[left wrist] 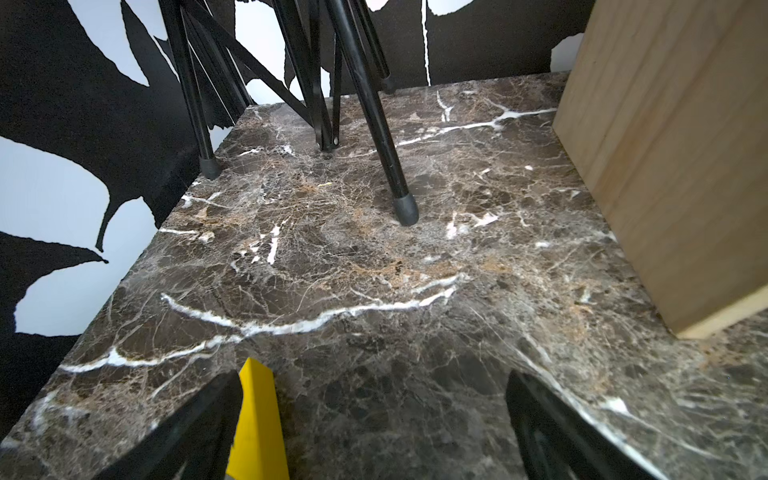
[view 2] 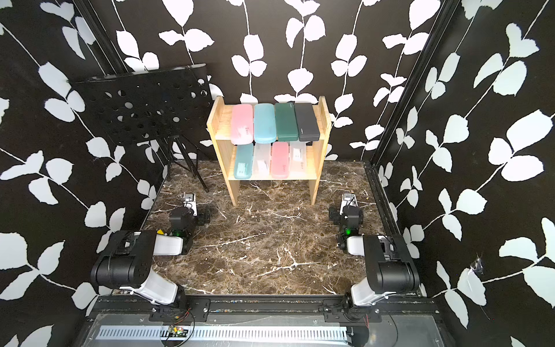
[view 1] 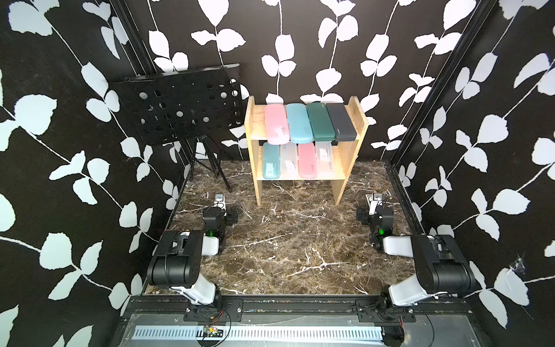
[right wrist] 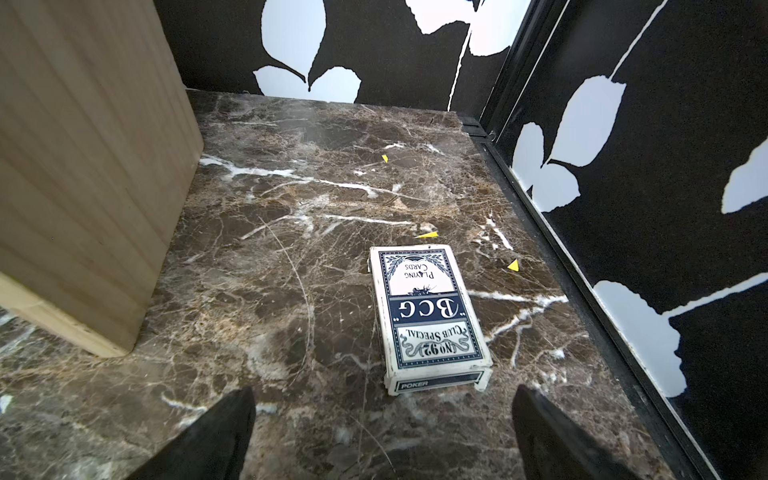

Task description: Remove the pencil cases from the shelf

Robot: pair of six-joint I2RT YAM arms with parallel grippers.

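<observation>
On the wooden shelf's [view 1: 255, 164] upper board lie a pink case [view 1: 277, 123], a light blue case [view 1: 299, 122], a dark green case [view 1: 321, 121] and a black case [view 1: 341, 121], side by side. The lower board bears a teal case [view 1: 271, 160], a whitish case [view 1: 288, 160], another pink case [view 1: 307, 159] and a pale case [view 1: 325, 159]. My left gripper is open and empty, low over the table in front of the shelf's left side. To the right of the shelf, the right gripper also stands open, with nothing between its fingers.
A card box [right wrist: 428, 316] lies on the marble table just ahead of the right gripper. Behind the left arm stands a black tripod stand [view 1: 208, 156], its legs close to the shelf. A yellow piece [left wrist: 257, 424] shows near a left finger. The table's middle is clear.
</observation>
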